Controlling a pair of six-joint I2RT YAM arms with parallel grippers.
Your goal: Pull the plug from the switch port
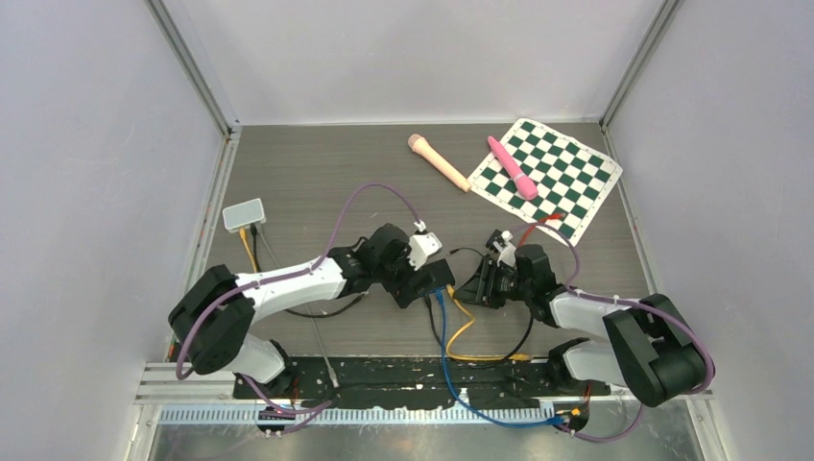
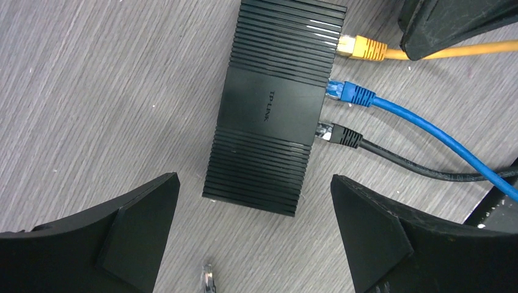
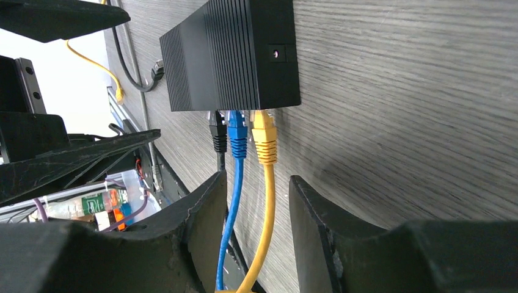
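A black TP-LINK switch lies flat on the grey table. Along one side, yellow, blue and black cable plugs sit in its ports. Over the switch's near end hovers my left gripper, open, its fingers to either side and not touching it. In the right wrist view, the yellow plug lies ahead of my right gripper, whose fingers are part open, with the yellow cable running between them. Nothing is gripped. From above, the left arm hides part of the switch.
A checkered board with a pink stick on it and a beige microphone-shaped object lie at the back. At far left stands a white box with cables. Back-left table is clear.
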